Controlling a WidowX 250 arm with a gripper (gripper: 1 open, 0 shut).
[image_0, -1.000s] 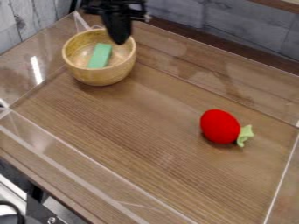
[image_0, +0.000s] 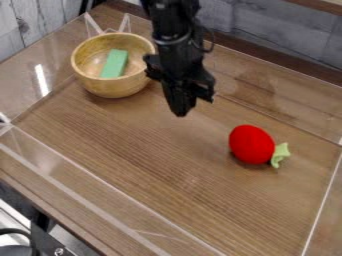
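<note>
The black robot arm reaches in from the top centre, its gripper (image_0: 187, 97) hanging low over the table right of a pale wooden bowl (image_0: 104, 84); the fingers look shut, with nothing visible between them. A green block (image_0: 116, 62) lies in the bowl. A red round object with a pale green tip (image_0: 251, 144) sits on the right of the wooden table.
The middle and front of the table are clear. The table's left edge drops to a dark floor with cables at the lower left. A raised wooden edge (image_0: 294, 8) runs along the back right.
The arm has come forward and down from above the bowl toward the middle of the table. The bowl, green block and red object look unmoved.
</note>
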